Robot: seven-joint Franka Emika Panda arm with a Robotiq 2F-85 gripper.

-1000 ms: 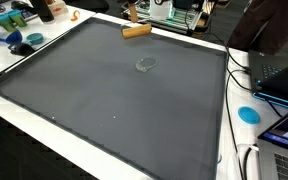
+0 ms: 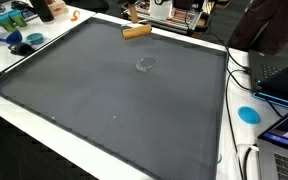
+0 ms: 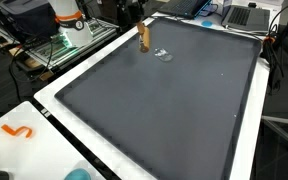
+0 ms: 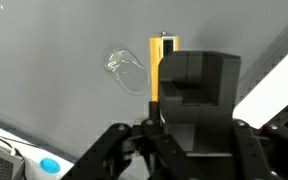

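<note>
In the wrist view my gripper is shut on a dark, blocky object (image 4: pixel 206 82) that fills much of the space between its fingers. Beyond this object an orange-tan bar (image 4: pixel 155 82) shows partly, with a dark opening at one end; the rest of it is hidden. The bar (image 2: pixel 137 32) lies near the far edge of the grey board in exterior view 1. A small, clear, roundish item (image 4: pixel 127 72) rests flat on the board beside the bar. In exterior view 2 the clear item (image 3: pixel 164 55) lies just right of the bar (image 3: pixel 144 39).
Most of the grey board (image 3: pixel 154 110) is bare. Laptops (image 2: pixel 276 155) and a blue disc (image 2: pixel 249 115) stand along the right in exterior view 1. Cups and small items (image 2: pixel 17 38) crowd the far left. An orange piece (image 3: pixel 17 131) lies on the white table.
</note>
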